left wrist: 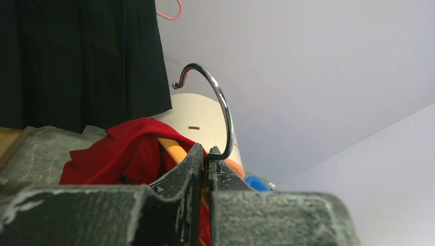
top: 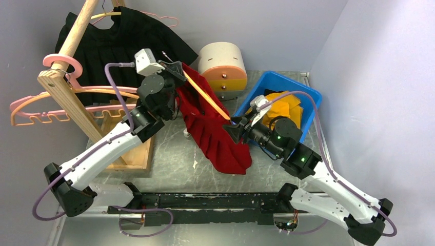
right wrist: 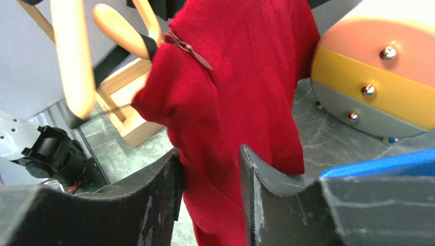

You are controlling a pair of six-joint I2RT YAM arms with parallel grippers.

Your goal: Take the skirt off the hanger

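Note:
My left gripper is shut on the base of the hanger's metal hook (left wrist: 223,105), which curves upward. From there the orange hanger (top: 208,96) slants down to the right in the top view. The red skirt (top: 215,138) hangs below it over the table. In the right wrist view, hanger ends (right wrist: 72,56) with dark parts show at upper left, close to a corner of the skirt (right wrist: 231,92) with a zip. My right gripper is part open; red cloth shows between its fingers, but whether they touch it is unclear.
Yellow cloth (top: 287,106) lies in a blue basket (top: 314,97) on the right. Behind the skirt stands a small drawer cabinet (top: 222,59). The wooden rack (top: 79,102) at left carries empty hangers and a black garment (top: 115,43).

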